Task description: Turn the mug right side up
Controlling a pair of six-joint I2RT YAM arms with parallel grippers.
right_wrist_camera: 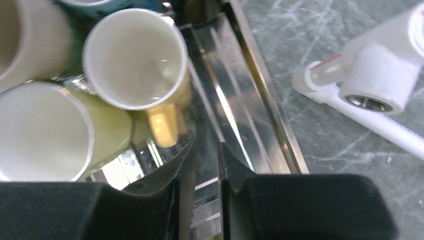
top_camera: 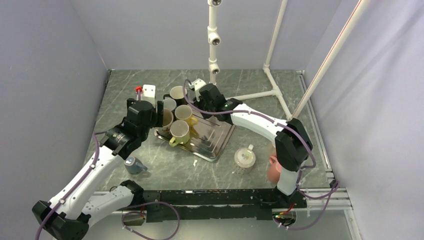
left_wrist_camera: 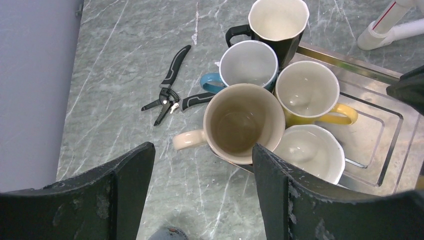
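Several mugs stand mouth-up grouped in a metal tray (top_camera: 210, 145): a tan mug (left_wrist_camera: 240, 125), a yellow mug (left_wrist_camera: 305, 92), a white-and-blue one (left_wrist_camera: 247, 65), a black one (left_wrist_camera: 280, 37) and a pale green one (right_wrist_camera: 105, 125). My left gripper hangs over the left side of the group, open and empty. My right gripper is over the tray beside the yellow mug, fingertips close together with a small gap, holding nothing visible.
A white lidded pot (top_camera: 244, 157), a pink object (top_camera: 273, 171) and a blue cup (top_camera: 134, 165) stand outside the tray. Pruning shears (left_wrist_camera: 172, 70) lie left of the mugs. White pipes (top_camera: 255, 96) edge the back and right.
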